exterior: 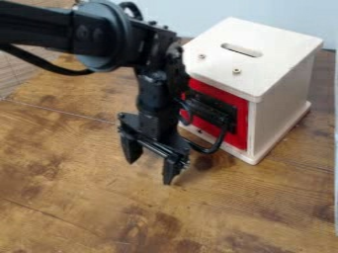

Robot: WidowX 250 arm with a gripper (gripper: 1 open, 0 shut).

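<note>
My black gripper (150,162) hangs low over the wooden tabletop, its fingers apart and pointing down with nothing visible between them. Just behind it, to the right, stands a pale wooden box (278,99) with a slot in its top and two small screws. The box's front panel (240,136) is red with a dark centre, partly hidden by my arm and its cable.
Bare wooden tabletop (93,198) fills the foreground and left. A white wall (303,20) rises behind the box, and a pale edge runs along the far right of the view.
</note>
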